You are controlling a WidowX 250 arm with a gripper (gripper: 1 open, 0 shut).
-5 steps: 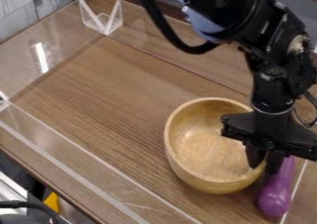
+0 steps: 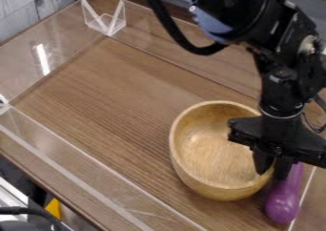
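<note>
My black gripper (image 2: 268,158) is low at the right of the camera view, over the right rim of a tan wooden bowl (image 2: 201,149), its fingers shut. What lies between its fingers is hidden, though the bowl's rim runs beneath them. A purple object (image 2: 285,201) with a rounded end lies right beside the bowl, partly under the gripper.
The wooden table (image 2: 90,101) is clear to the left and behind the bowl. A clear plastic bracket (image 2: 105,15) stands at the back left. Cables and a dark edge lie at the lower left.
</note>
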